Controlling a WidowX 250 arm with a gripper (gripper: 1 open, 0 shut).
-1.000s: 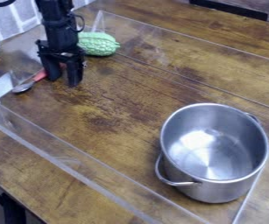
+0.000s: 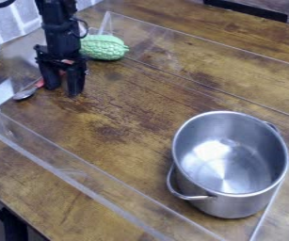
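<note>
My black gripper point(image 2: 64, 81) reaches down from the top left, low over the wooden table at the back left. A spoon with a red handle point(image 2: 26, 92) lies beside and partly behind it. Whether the fingers are open or shut on anything is too small and dark to tell. A pale green corn-like object point(image 2: 105, 47) lies just behind the gripper to the right.
A large steel pot point(image 2: 229, 165) with handles stands at the front right. Clear plastic walls border the work area point(image 2: 134, 113). The middle of the wooden surface is bare.
My gripper has shifted slightly to the left over the last second. The pot and green object stay where they were.
</note>
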